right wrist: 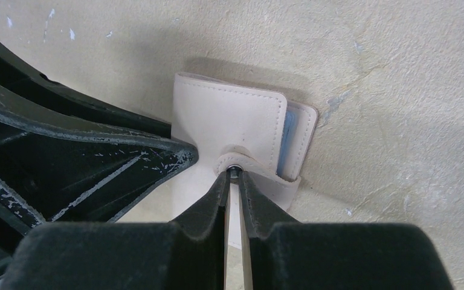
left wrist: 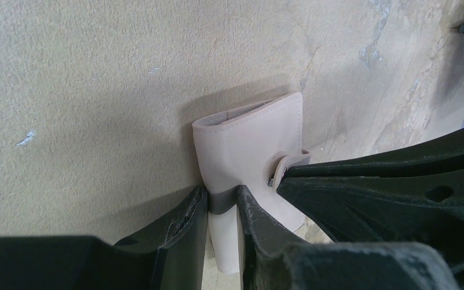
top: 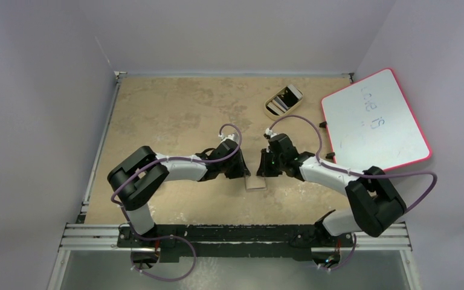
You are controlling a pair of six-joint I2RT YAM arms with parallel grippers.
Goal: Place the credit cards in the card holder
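Note:
A pale beige card holder (top: pixel 255 184) lies folded at the front middle of the table, between both grippers, with a strap and snap (right wrist: pixel 234 171) across it and something blue (right wrist: pixel 287 136) showing inside its edge. My left gripper is at the holder's spine; its fingertips sit close together on it, and whether they are shut is unclear. My right gripper is shut on the strap at the snap. Several cards (top: pixel 280 104) stand in a small oval tray (top: pixel 270 112) behind the grippers.
A red-edged whiteboard (top: pixel 374 121) with black clips takes up the right side of the table. The left and back left of the table (top: pixel 157 109) are clear.

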